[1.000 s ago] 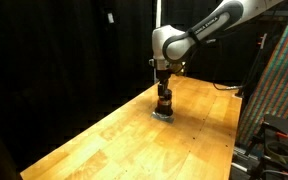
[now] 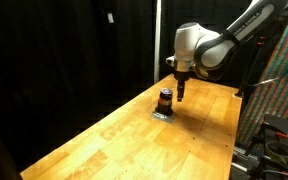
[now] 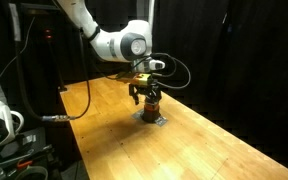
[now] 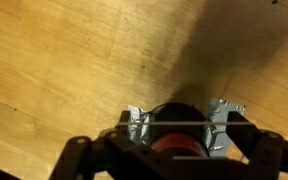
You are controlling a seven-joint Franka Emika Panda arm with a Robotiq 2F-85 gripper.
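Note:
A short dark cylinder [image 2: 165, 102] with a reddish-orange band stands upright on the wooden table. Silver tape [image 2: 162, 116] shows around its base. In exterior view 1 my gripper [image 2: 176, 85] hangs beside and above it, to the right; exterior view 2 has the gripper [image 3: 144, 92] near the top of the cylinder [image 3: 152, 112]. The wrist view shows the cylinder's dark side and reddish band between the spread dark fingers, partly cut off at the bottom. A thin pale line [image 4: 179, 123] crosses from finger to finger. The gripper is open; contact with the cylinder cannot be made out.
The wooden table [image 2: 94, 150] is bare to the left and in front. Dark curtains [image 2: 64, 60] hang behind it. A cable [image 3: 84, 112] loops beside the arm, and a dark stool-like object [image 2: 279, 148] stands off the table's right edge.
In exterior view 1 the gripper has moved right from over the cylinder and now hangs beside it, with more of the cylinder's top showing. The cylinder stays in place.

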